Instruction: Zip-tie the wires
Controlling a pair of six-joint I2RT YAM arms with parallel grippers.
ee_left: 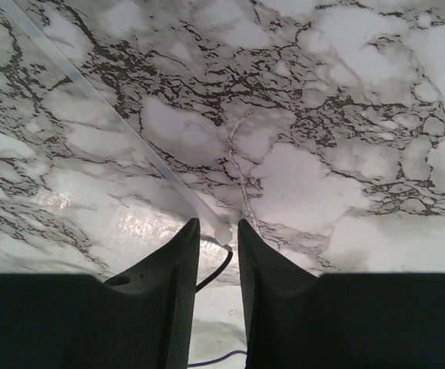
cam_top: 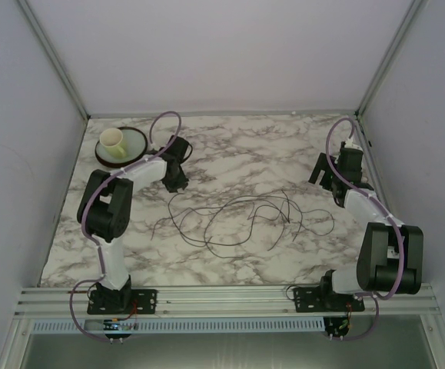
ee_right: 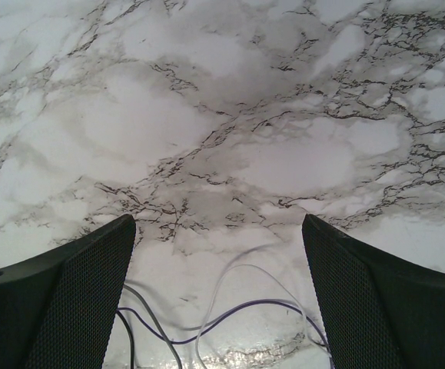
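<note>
My left gripper (cam_top: 177,184) is low over the table at the left of the wires (cam_top: 230,246). In the left wrist view its fingertips, a narrow gap apart, are at the end of a translucent zip tie (ee_left: 145,154), with a dark wire (ee_left: 213,274) running just behind. Whether the fingers touch the tie is unclear. My right gripper (cam_top: 320,171) hangs open at the right side; in the right wrist view several wires (ee_right: 260,303) lie below it, with nothing between its fingers.
A dark-rimmed plate (cam_top: 136,157) with a pale cup (cam_top: 112,140) stands at the back left. The back middle of the marble table (cam_top: 245,146) is clear, and walls enclose it.
</note>
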